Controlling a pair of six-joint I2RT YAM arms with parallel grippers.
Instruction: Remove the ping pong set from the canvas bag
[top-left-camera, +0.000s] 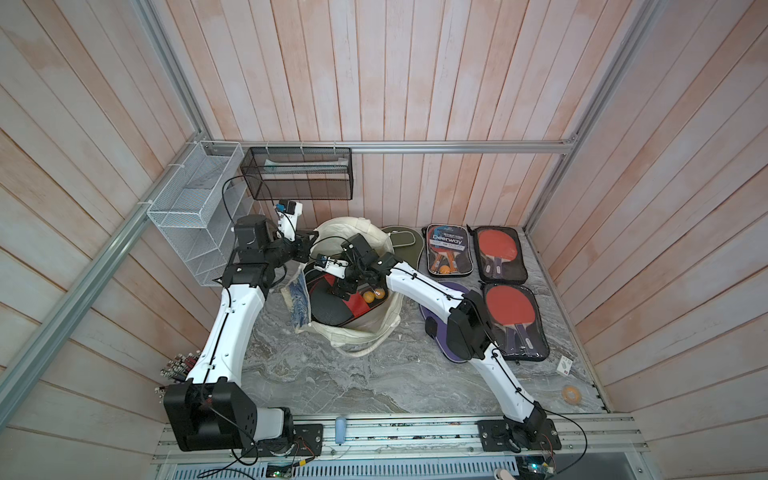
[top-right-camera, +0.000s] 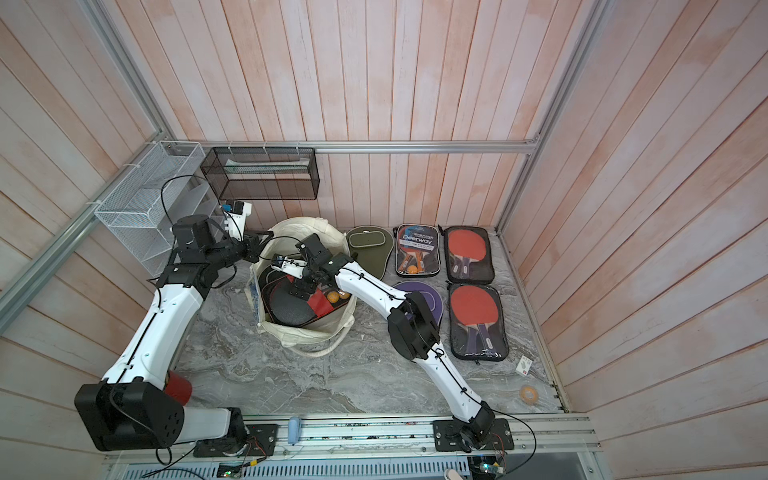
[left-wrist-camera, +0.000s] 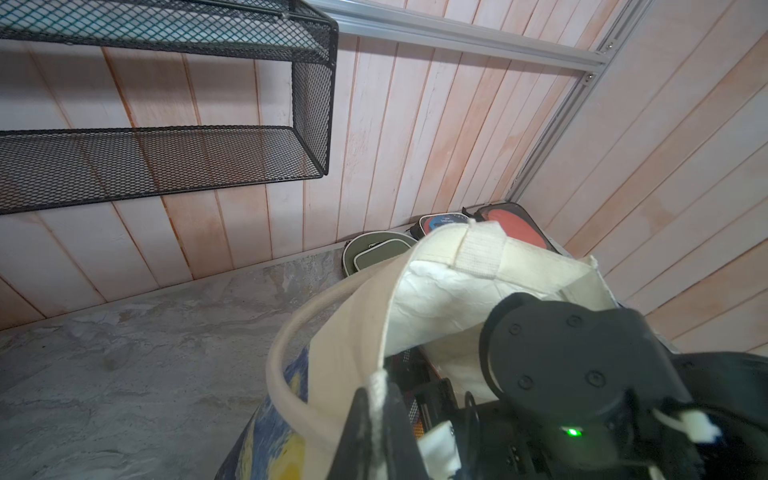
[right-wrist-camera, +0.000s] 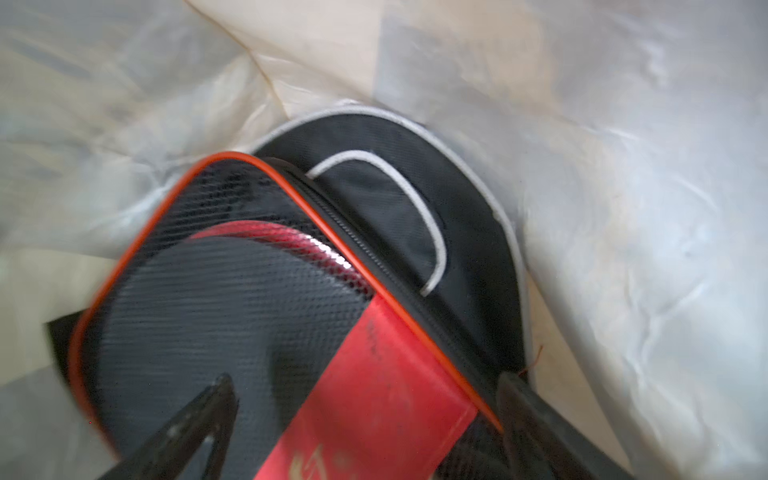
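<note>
The cream canvas bag (top-left-camera: 374, 326) stands open-topped on the left part of the table. Inside lies a ping pong set in a black mesh case with orange piping (right-wrist-camera: 240, 336), crossed by a red band (right-wrist-camera: 384, 384); orange balls (top-left-camera: 369, 296) show at one end. Behind it in the right wrist view is a second black case (right-wrist-camera: 472, 240) with white piping. My right gripper is inside the bag, open, its fingers (right-wrist-camera: 212, 424) apart over the orange-piped case. My left gripper is shut on the bag's rim (left-wrist-camera: 376, 388), a thin fold between its fingers.
Right of the bag lie a green case (top-left-camera: 406, 246), a Deerway set (top-left-camera: 448, 240), red-paddle cases (top-left-camera: 499, 244) and a purple case (top-left-camera: 449, 350) under my right arm. Black mesh shelves (top-left-camera: 297, 172) hang behind. The table front is clear in the middle, with a small round orange thing at the right.
</note>
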